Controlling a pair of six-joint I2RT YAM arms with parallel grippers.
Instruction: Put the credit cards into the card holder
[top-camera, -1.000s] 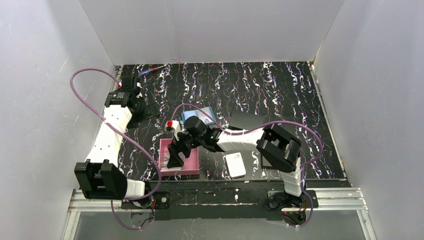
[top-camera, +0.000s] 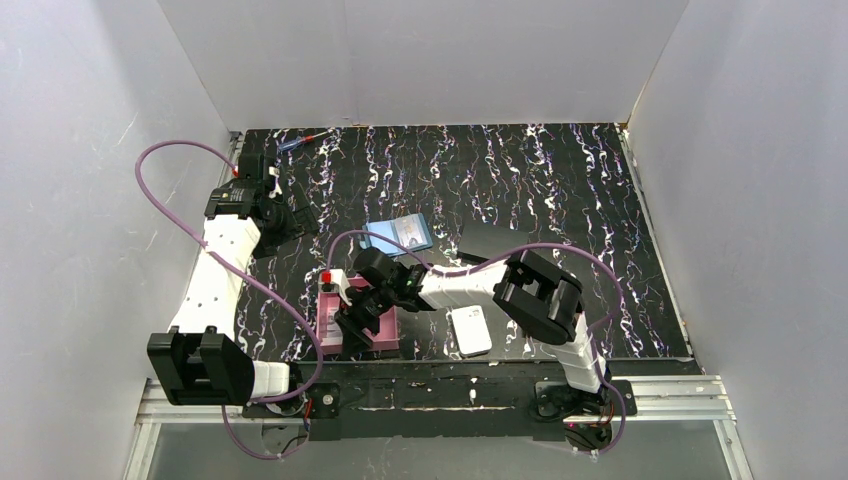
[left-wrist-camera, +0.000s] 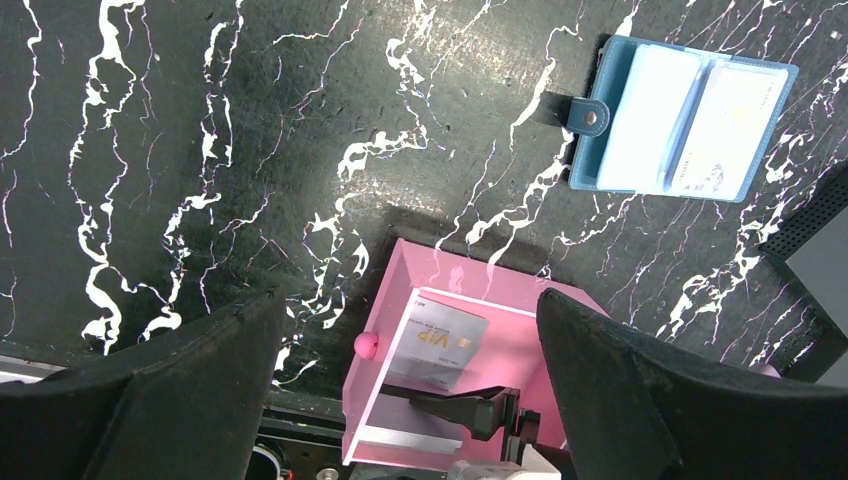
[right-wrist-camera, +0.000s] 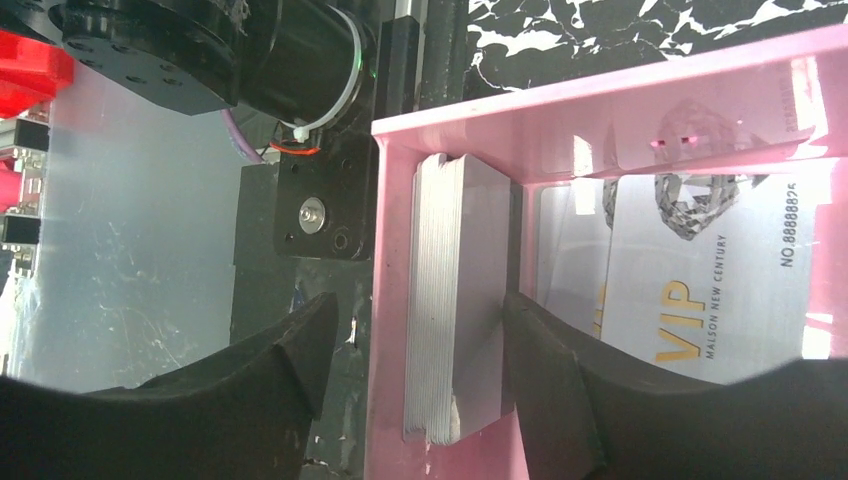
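The blue card holder (top-camera: 397, 233) lies spread open near the table's middle; its snap tab (left-wrist-camera: 588, 117) and a pale card (left-wrist-camera: 728, 130) in its right half show in the left wrist view. A pink box (top-camera: 385, 342) at the front left keeps the cards. Inside, a stack of cards (right-wrist-camera: 480, 290) stands on edge along one wall, and loose VIP cards (right-wrist-camera: 715, 280) lie flat. My right gripper is over the box with parted fingers, one beside the stack's inner face, the other left of the box wall. My left gripper (top-camera: 303, 224) stands open and empty at the left.
A white block-like object (top-camera: 471, 330) sits right of the box, under the right arm's reach. Behind that arm is a dark grey panel (top-camera: 493, 240). A screwdriver (top-camera: 302, 141) lies at the back left. The back right table is clear.
My right gripper has shifted left and toward the front of the table, further over the pink box. The left arm is almost unmoved, and the card holder stays where it was.
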